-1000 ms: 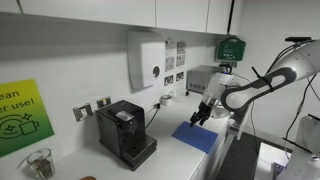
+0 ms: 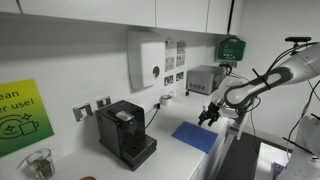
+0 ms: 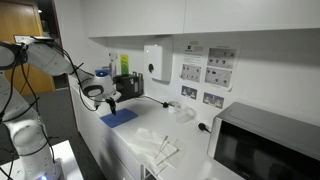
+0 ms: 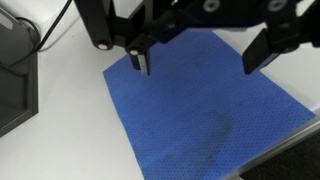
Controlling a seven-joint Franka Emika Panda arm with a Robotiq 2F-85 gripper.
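Note:
A flat blue mat [image 2: 195,136] lies on the white counter near its front edge. Above it hangs my gripper [image 2: 208,117], and in exterior view 2 the same mat [image 3: 119,119] is below the arm. The wrist view shows my gripper open, its dark fingers wide apart with nothing between them. Beneath them spreads the blue mat [image 4: 185,110], with a faint darker patch that may be a shadow. The fingers appear clear of the mat, though the exact height is hard to judge.
A black coffee machine [image 2: 125,135] stands left of the mat, with a glass [image 2: 41,163] farther left. Toward the far end sits a microwave [image 3: 270,140]. Whitish racks or cloths [image 3: 152,150] occupy the middle counter. The counter's front edge borders the mat.
In exterior view 1 my gripper has shifted a little to the right over the mat, and the arm has come lower. The mat and coffee machine have stayed put.

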